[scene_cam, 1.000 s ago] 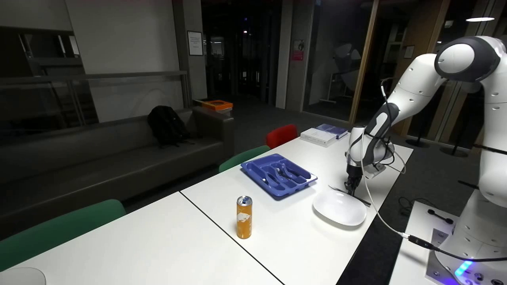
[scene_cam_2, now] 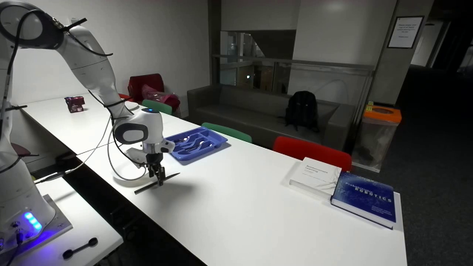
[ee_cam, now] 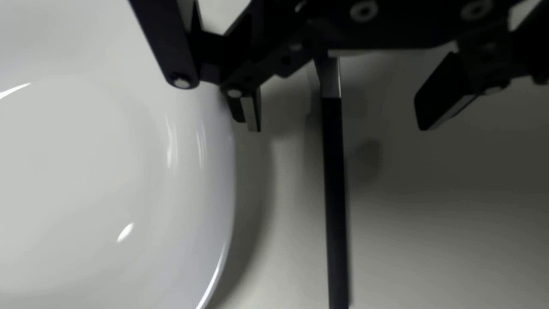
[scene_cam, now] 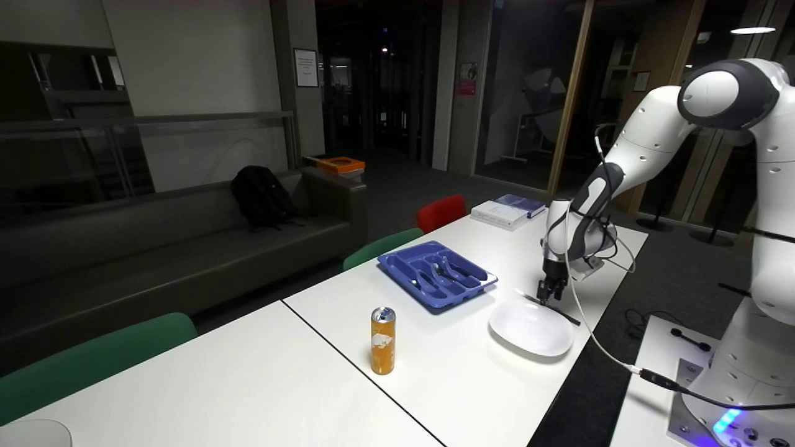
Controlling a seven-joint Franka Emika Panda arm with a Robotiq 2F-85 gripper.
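A knife with a black handle (ee_cam: 334, 195) and a metal blade lies on the white table. In the wrist view it runs between the two fingers of my gripper, which stand apart with a gap on each side of it. Part of the blade is hidden behind the gripper body. From outside, my gripper (scene_cam_2: 158, 177) is low over the knife (scene_cam_2: 145, 188), close to the tabletop. Beside the knife sits a white plate (ee_cam: 103, 180), its rim near the left finger; whether they touch I cannot tell.
A blue cutlery tray (scene_cam: 440, 302) with several utensils stands farther across the table. An orange can (scene_cam: 383, 343) stands upright beyond the plate. Two books (scene_cam_2: 315, 175) lie at the table's far end, with clear surface between them and my gripper.
The gripper's fingers look farther apart than a second ago, and the gripper has shifted slightly. The knife lies in nearly the same place; the tray and can have not moved.
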